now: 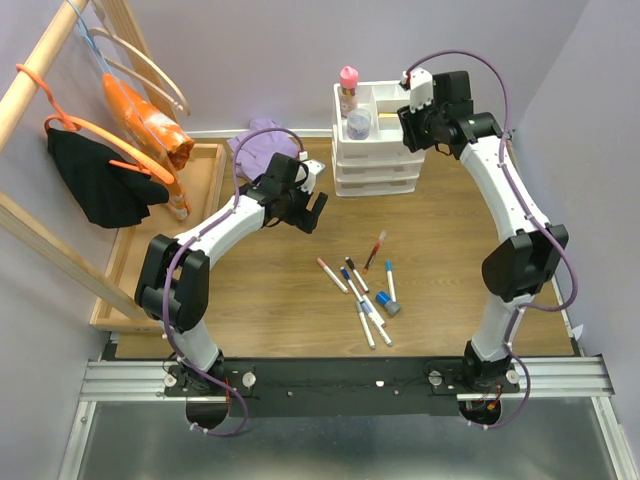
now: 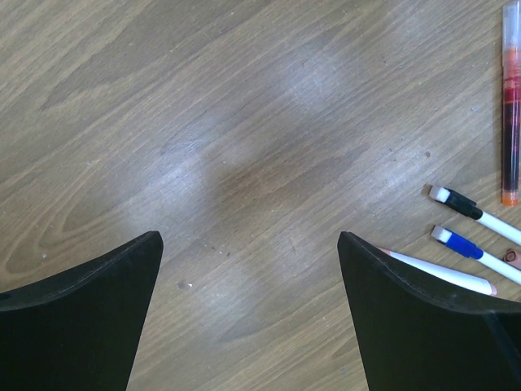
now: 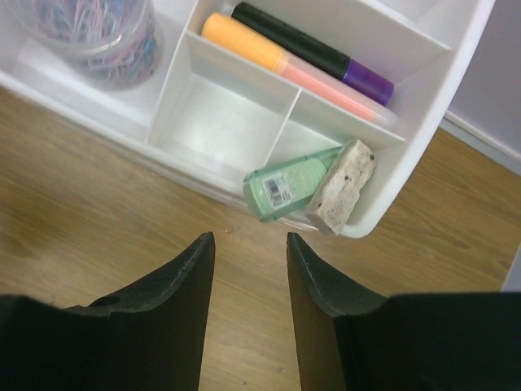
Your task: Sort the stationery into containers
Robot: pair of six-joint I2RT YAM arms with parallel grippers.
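Observation:
A white organizer (image 1: 376,165) stands at the back of the table. In the right wrist view a small compartment of it holds a green-labelled item (image 3: 286,189) and a whitish eraser (image 3: 342,186), both tilted over its front wall. My right gripper is open just in front of that compartment, nothing between its fingers. My left gripper stands open above bare wood, left of the pens. On the table lie several white markers (image 1: 362,298), a red-and-black pen (image 1: 375,251), a blue-capped marker (image 1: 390,280) and a short blue item (image 1: 388,303).
Other compartments hold highlighters (image 3: 301,69) and a tub of paper clips (image 3: 102,37); one small compartment is empty. A pink-capped bottle (image 1: 348,90) stands at the organizer's left. A wooden rack (image 1: 105,250) and purple cloth (image 1: 263,152) are on the left.

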